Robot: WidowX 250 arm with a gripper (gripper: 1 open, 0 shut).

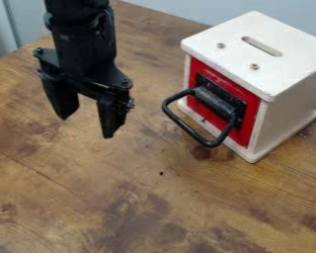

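My black gripper (88, 111) hangs above the wooden table at the upper left of the camera view, its two fingers apart with nothing between them. To its right stands a white wooden box (282, 122) with a slot and two screws on top and a red front panel (205, 71). A black U-shaped handle (184, 126) juts out from that front toward the gripper, apart from it.
The wooden table (121, 198) is clear in the foreground and to the left. A pale wall shows behind the table's far edge at the top left.
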